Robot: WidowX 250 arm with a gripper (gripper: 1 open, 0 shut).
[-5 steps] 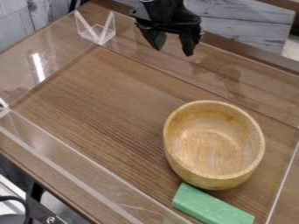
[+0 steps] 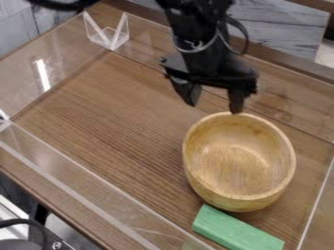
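Note:
The black gripper (image 2: 212, 94) hangs in the upper middle of the camera view, above and just behind a tan oval bowl (image 2: 237, 161). Its fingers point down, apart, with nothing visible between them. The bowl stands on the wooden surface at the right and looks empty.
A green block (image 2: 235, 229) lies at the lower right, in front of the bowl. A clear holder (image 2: 107, 29) stands at the back left. The wooden table (image 2: 92, 117) is bare across the left and middle. Clear edging runs along the left side.
The arm has moved forward and down from the back of the table toward the bowl, appearing much larger now. The bowl and green block have stayed in place.

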